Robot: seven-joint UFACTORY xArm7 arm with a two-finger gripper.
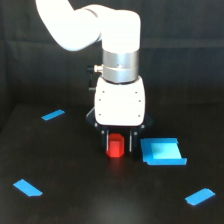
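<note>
A small red block (pixel 116 146) is below the white gripper (pixel 118 142), in the middle of the camera view. One dark finger shows on each side of the block, and the gripper's body covers the view just above it. Whether the fingers press on the block or stand a little clear of it cannot be told at this size. To the right lies a light blue square (pixel 163 151) edged with darker blue tape.
Strips of blue tape lie on the dark table: one at the back left (pixel 53 115), one at the front left (pixel 28 188) and one at the front right (pixel 200 197). The table front between them is bare.
</note>
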